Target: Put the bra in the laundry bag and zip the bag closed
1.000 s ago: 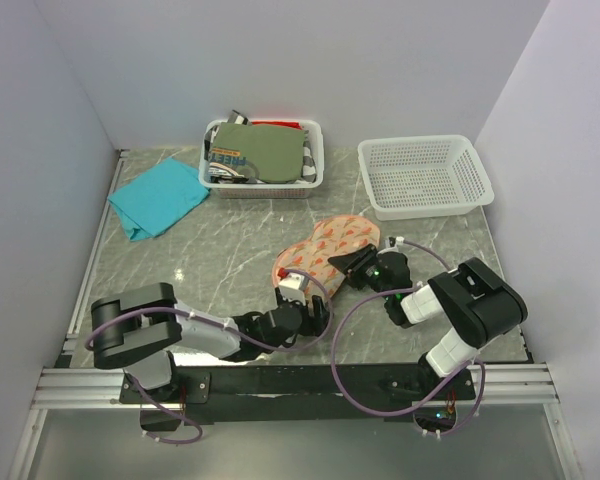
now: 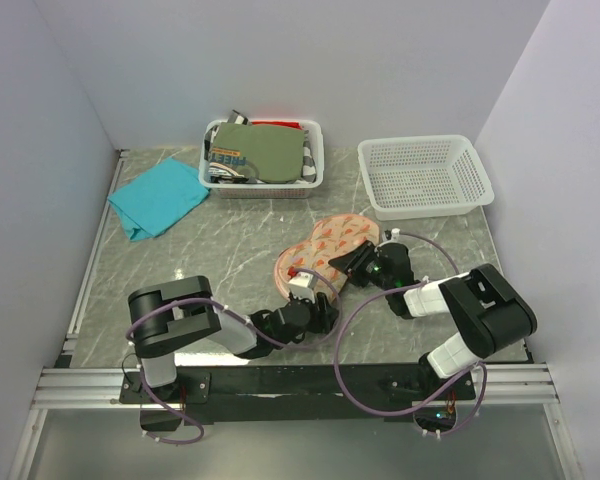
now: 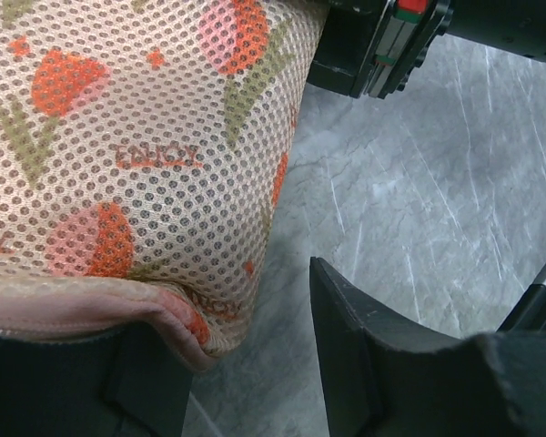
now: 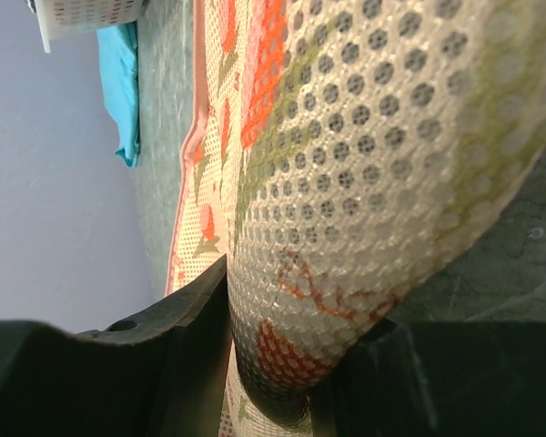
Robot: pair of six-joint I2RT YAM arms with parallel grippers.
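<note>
The patterned mesh laundry bag (image 2: 320, 240) lies mid-table, cream with orange and olive print. My left gripper (image 2: 320, 315) is at its near edge; in the left wrist view a folded piping edge (image 3: 164, 309) rests at the left finger, the right finger (image 3: 364, 373) standing apart. My right gripper (image 2: 345, 262) is at the bag's right side; in the right wrist view the bag (image 4: 346, 155) bunches down between its fingers. How far either gripper is closed is unclear. No bra can be made out.
A basket of folded clothes (image 2: 260, 190) stands at the back, an empty white basket (image 2: 425, 208) back right. A turquoise cloth (image 2: 158, 198) lies at left. The left table area is clear except for the turquoise cloth.
Both arms have shifted slightly, the left forearm rightward and upward in the top view. The bag has moved very little.
</note>
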